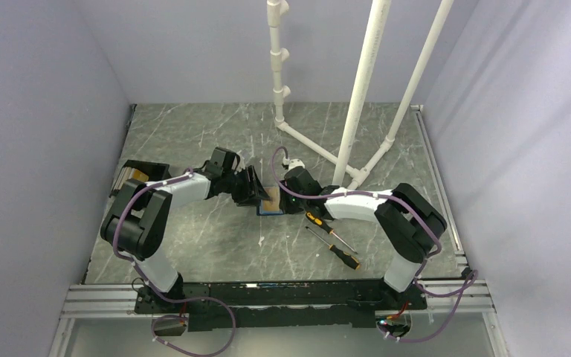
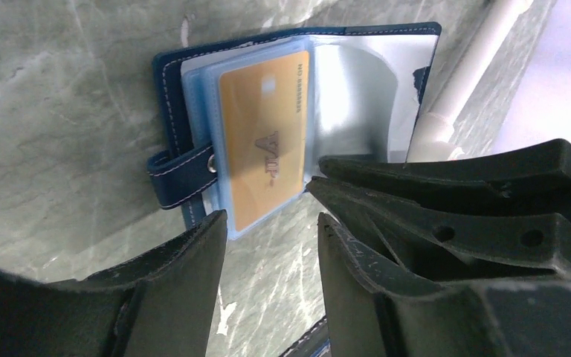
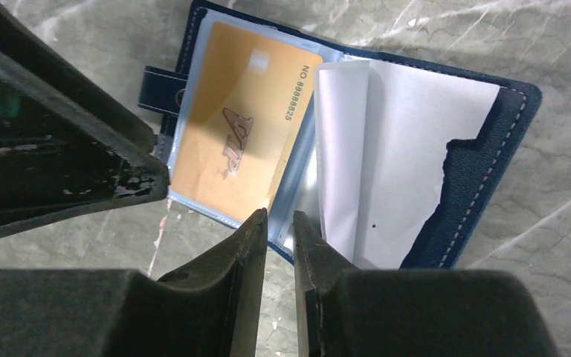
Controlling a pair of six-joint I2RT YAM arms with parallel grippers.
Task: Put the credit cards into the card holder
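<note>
The dark blue card holder [image 2: 171, 97] lies spread on the table. A gold card rests flat over its clear sleeves, apparently inside the top one; a thin strip shows along the card's edge in the right wrist view. Above the holder's near edge, my left gripper is open and empty. At the card's inner edge, close to the holder's fold, my right gripper is part open, with a narrow gap and nothing visible between its fingers. A pale sleeve leaf [image 3: 342, 149] stands curled up beside the card.
On the left, a dark tray [image 1: 156, 169] holds more cards, partly behind the left arm. Two screwdrivers [image 1: 346, 257] lie right of the holder. White pipes [image 1: 359, 97] rise behind. The two grippers are very close together; the front middle of the table is clear.
</note>
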